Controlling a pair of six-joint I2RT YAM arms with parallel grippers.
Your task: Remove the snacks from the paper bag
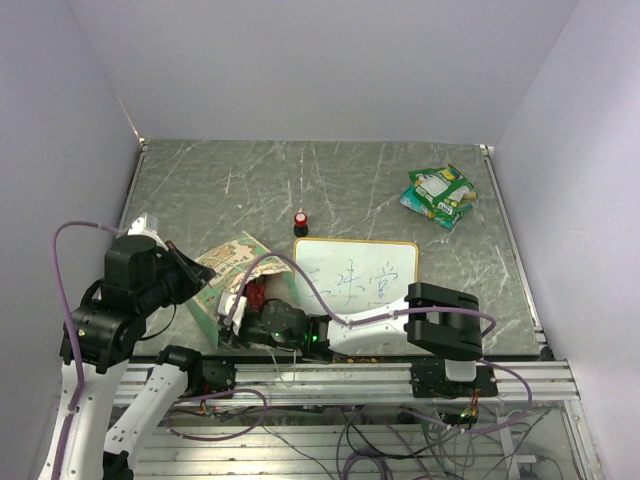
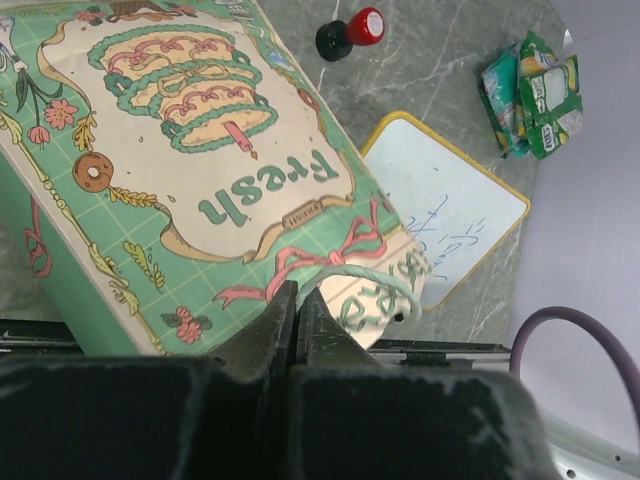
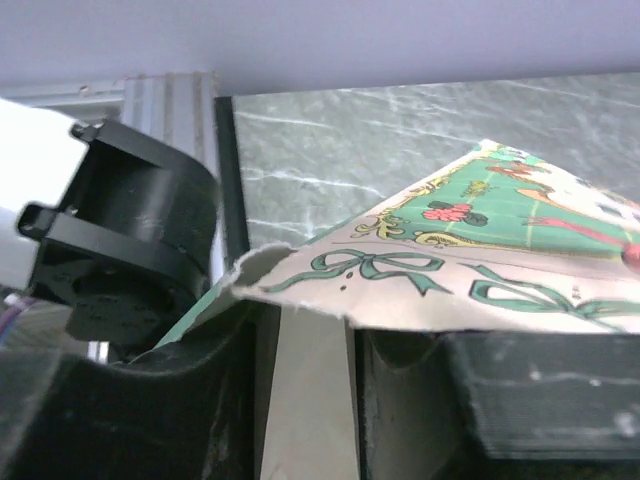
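The green and cream paper bag (image 1: 233, 262) lies on its side at the table's front left, its mouth facing the right arm. My left gripper is shut on the bag's pale green rope handle (image 2: 365, 272), above the printed face. My right gripper is at the bag's mouth, fingers apart, with the torn-looking paper rim (image 3: 290, 275) crossing over them. Between those fingers only a pale surface shows. A red snack packet (image 1: 256, 293) shows inside the mouth, partly covered by the right arm. Green and teal snack packets (image 1: 440, 196) lie at the back right.
A whiteboard (image 1: 345, 265) with blue writing lies right of the bag. A small red-topped black object (image 1: 301, 223) stands behind it. Bare grey table (image 1: 350, 180) extends across the back. The metal frame (image 1: 330, 375) runs along the front edge.
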